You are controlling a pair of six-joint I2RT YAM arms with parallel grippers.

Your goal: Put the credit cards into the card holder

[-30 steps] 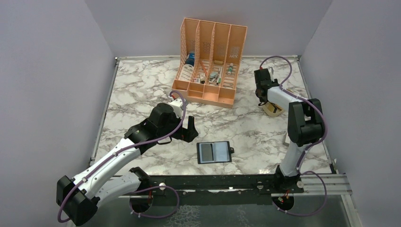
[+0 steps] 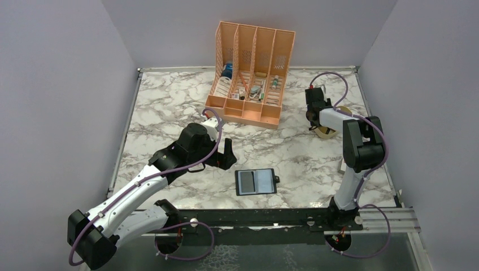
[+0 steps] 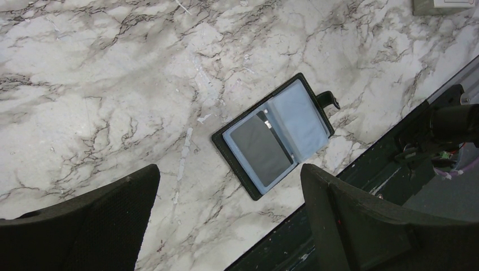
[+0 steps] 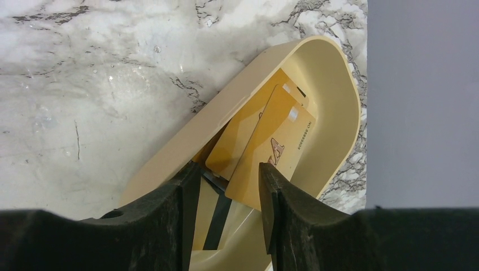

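Note:
The open black card holder (image 2: 256, 181) with clear sleeves lies at the table's front middle, also centred in the left wrist view (image 3: 265, 141). My left gripper stands open above the table, left of the holder, nothing between its fingers. At the right, a beige oval container (image 4: 336, 84) holds several orange-yellow cards (image 4: 282, 135), lying overlapped. My right gripper is open, its fingertips low over the cards at the container, with part of the cards hidden behind the fingers.
A peach divided organiser (image 2: 254, 113) with small items stands at the back middle. A small pale object (image 2: 342, 166) sits at the right, partly hidden by the right arm. The table's middle and left back are clear. Grey walls (image 2: 406, 113) border the table.
Over the last second my right gripper has shifted slightly toward the front of the table over the container. The left arm and the card holder have not moved.

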